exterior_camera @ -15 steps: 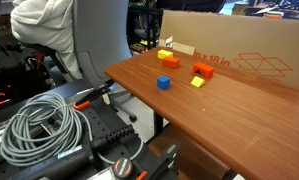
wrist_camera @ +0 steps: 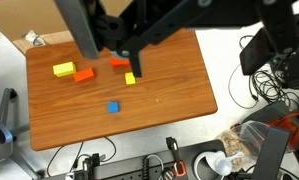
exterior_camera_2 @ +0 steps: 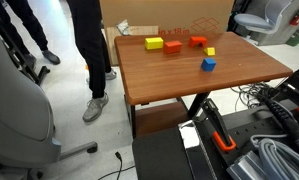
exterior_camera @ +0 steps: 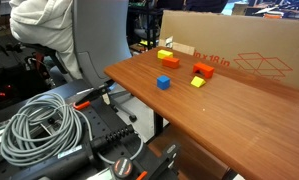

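On the brown table lie a blue block point(exterior_camera: 163, 82), a small yellow block point(exterior_camera: 197, 82), a red block point(exterior_camera: 203, 70), a second red block point(exterior_camera: 171, 63) and a larger yellow block point(exterior_camera: 165, 54). From above, the wrist view has the blue block point(wrist_camera: 113, 106) nearest the lower table edge, with the small yellow block point(wrist_camera: 130, 79) up and to its right. Dark, blurred parts of my gripper fill the top of that view, well above the table. How its fingers stand is unclear. Neither exterior view shows the gripper.
A cardboard panel point(exterior_camera: 234, 42) stands along the table's back. Much of the tabletop point(exterior_camera: 234, 110) is bare. Beside the table are a coiled grey cable point(exterior_camera: 39, 130) and black equipment. A person's dark-clothed legs point(exterior_camera_2: 87, 45) are near the table.
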